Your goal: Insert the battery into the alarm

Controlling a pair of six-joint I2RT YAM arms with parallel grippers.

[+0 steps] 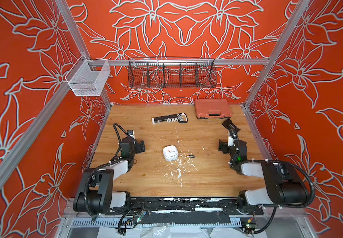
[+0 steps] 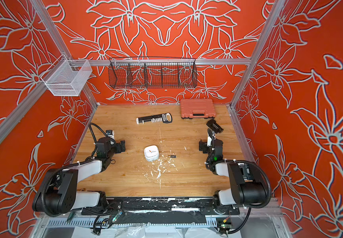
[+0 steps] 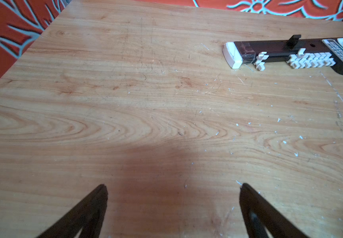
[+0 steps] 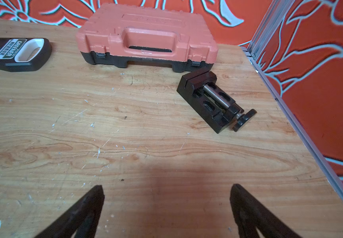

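A white, rounded-square alarm point(image 1: 170, 152) rests near the middle of the table. Just to its right, apart from it, a small dark battery point(image 1: 190, 156) lies on its side on the wood. Neither of them appears in the wrist views. My left gripper is open over bare wood, left of the alarm in the top views. On the opposite side, to the right of the battery, my right gripper also stands open, its fingers wide apart with nothing between them. Whether the alarm's battery compartment is open cannot be made out.
Toward the back lies a black tool with white pieces point(image 3: 282, 53). A red case point(image 4: 147, 35) sits at the rear right, a black vise point(image 4: 215, 99) in front of it. White flakes point(image 1: 178, 170) litter the wood near the alarm. Wire baskets point(image 1: 171, 75) hang above the back edge.
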